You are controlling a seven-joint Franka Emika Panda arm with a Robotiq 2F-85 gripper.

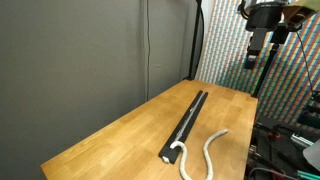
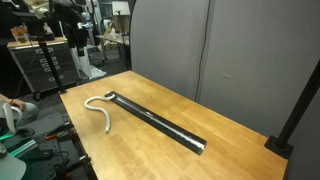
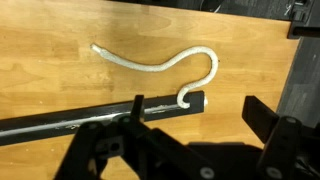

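A whitish rope lies loose on the wooden table, bent into an S-like curve in the wrist view. Alongside it is a long black channel, with a pale strip along its length; whether that is part of the channel or something laid in it, I cannot tell. One rope end curls up to the channel's end, while the other lies away from it. My gripper is open high above the table, nothing between its fingers. In exterior view 1, the rope lies beside the channel's near end, well below the gripper.
Bare wood covers much of the table. A grey partition stands behind it. At one table corner rises a black post. Cables and the robot's base are beside the table's edge.
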